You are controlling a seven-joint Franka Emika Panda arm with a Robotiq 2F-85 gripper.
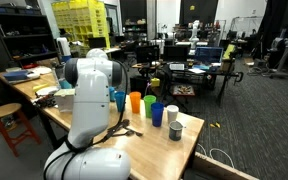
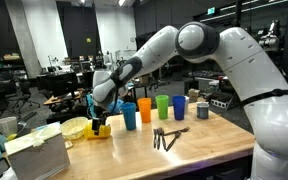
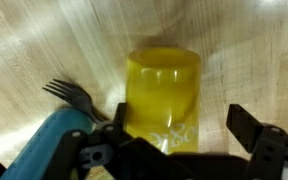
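Note:
In the wrist view a yellow cup-like object (image 3: 164, 85) with pale markings fills the space between the fingers of my gripper. The fingers stand wide: the left finger is very close to its side, and a gap of bare wood shows on the right. Whether the left finger touches it, I cannot tell. Exterior view 2 has the gripper (image 2: 93, 127) low at the far left part of the table, with the yellow object (image 2: 103, 131) right by it. The arm hides the gripper in exterior view 1.
Close by on the left in the wrist view are a blue cup (image 3: 54, 145) and a dark fork (image 3: 75, 97). A pale yellow bowl (image 2: 74, 128) and white box (image 2: 39, 158) are to the left of the gripper. An orange cup (image 2: 144, 110), green cup (image 2: 162, 107) and dark utensils (image 2: 168, 137) lie farther along.

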